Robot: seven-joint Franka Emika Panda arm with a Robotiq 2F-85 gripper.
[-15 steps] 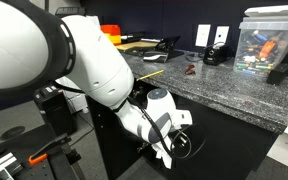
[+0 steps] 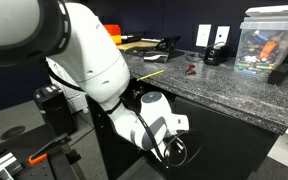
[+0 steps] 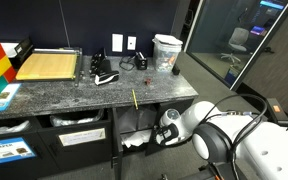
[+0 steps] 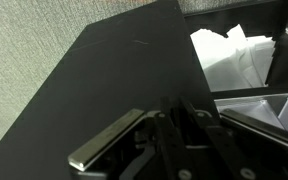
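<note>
A broad black panel (image 4: 124, 70), which looks like a drawer or cabinet front, fills the middle of the wrist view. Its near end runs between the two fingers of my gripper, and the fingers appear shut on it; the exact contact is hidden. Beyond the panel's right edge show crumpled white sheets (image 4: 234, 58) and a light grey divided tray (image 4: 269, 108). In exterior view 1 the white arm (image 2: 144, 122) reaches down below the counter, its gripper dark against the black cabinet front (image 2: 219, 138).
Overhead is the grey stone counter (image 2: 224, 88). On it stand a clear bin (image 2: 267, 50) of colourful items and a wooden board (image 3: 48, 64). A yellow stick (image 3: 135, 99) lies near the counter's front edge. Grey floor shows beside the panel in the wrist view.
The arm's wrist has shifted slightly left and down in exterior view 1. Things on the counter have stayed put.
</note>
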